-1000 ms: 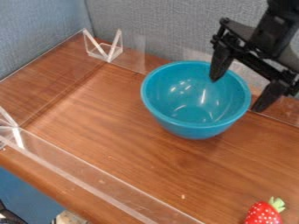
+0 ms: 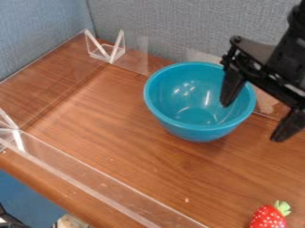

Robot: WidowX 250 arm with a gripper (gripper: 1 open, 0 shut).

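A teal plastic bowl [image 2: 181, 107] sits upright on the wooden table toward the back centre. My black gripper [image 2: 255, 114] comes in from the upper right, open, its fingers spread over and beside the bowl's right side, with nothing visible between them. A red strawberry [image 2: 266, 216] with a green top lies at the front right of the table, below the gripper and apart from it.
The wooden table [image 2: 95, 116] is clear on the left and in the front middle. Clear plastic edging runs along the front left and back edges, with a white bracket [image 2: 105, 49] at the back left. Grey padded walls stand behind.
My gripper has moved down and slightly right, toward the viewer, over the last second. The bowl and the strawberry have stayed where they were.
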